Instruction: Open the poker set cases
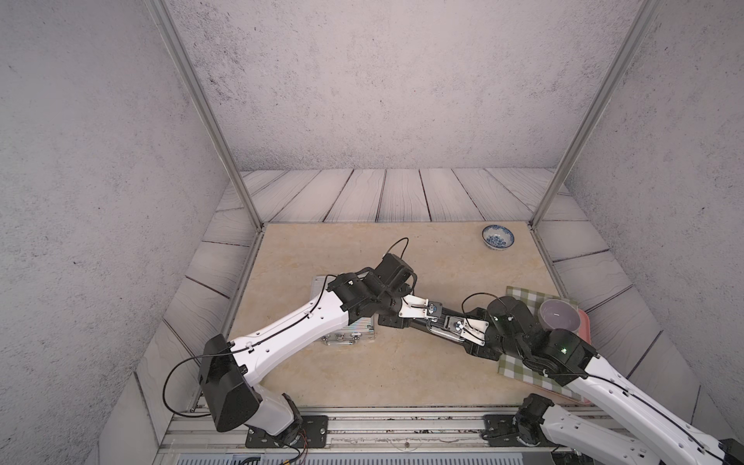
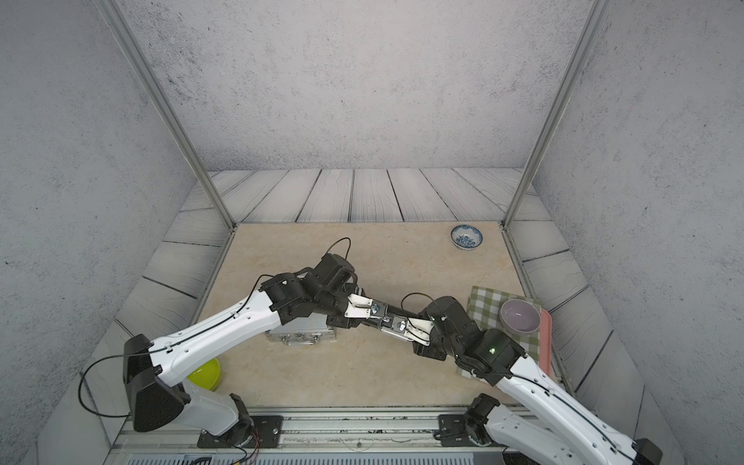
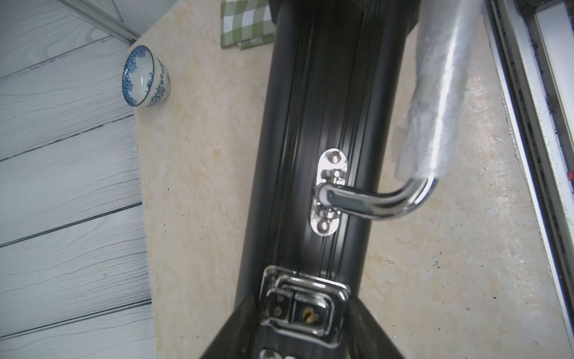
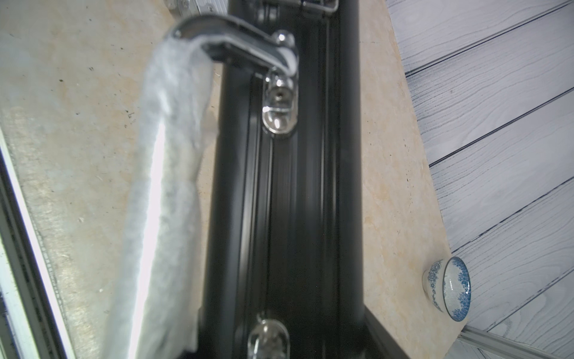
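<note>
A black case with chrome latch [image 3: 299,308] and plastic-wrapped handle [image 3: 439,89] is raised on its side at table centre, between the two grippers and largely hidden by them in the top views. My left gripper is at its latch end, with blurred fingertips either side of the latch. My right gripper, at the case's right end in the top views, shows only a dark finger edge in its wrist view; whether it grips is unclear. A silver case [image 2: 302,329] lies on the table under the left arm.
A blue-patterned bowl [image 1: 497,237] is at the back right. A checked cloth [image 2: 488,302], purple bowl [image 2: 520,316] and pink tray [image 2: 545,341] are at the right. A green bowl [image 2: 205,376] is at front left. The back middle of the table [image 1: 348,240] is clear.
</note>
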